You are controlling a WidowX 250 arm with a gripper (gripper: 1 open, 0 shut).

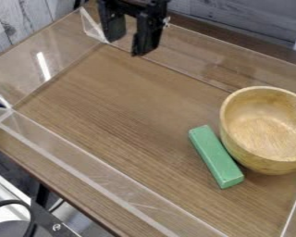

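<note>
My black gripper (127,37) hangs at the top centre of the camera view, partly cut off by the top edge, its fingers apart with nothing visible between them. A green block (215,155) lies on the wooden table at the lower right, beside a tan wooden bowl (261,128). Both are well apart from the gripper.
The middle and lower left of the table (114,130) are clear. Clear plastic strips run along the left edge. Cables (27,211) hang beyond the table's lower left corner, and a white object stands at the far right back.
</note>
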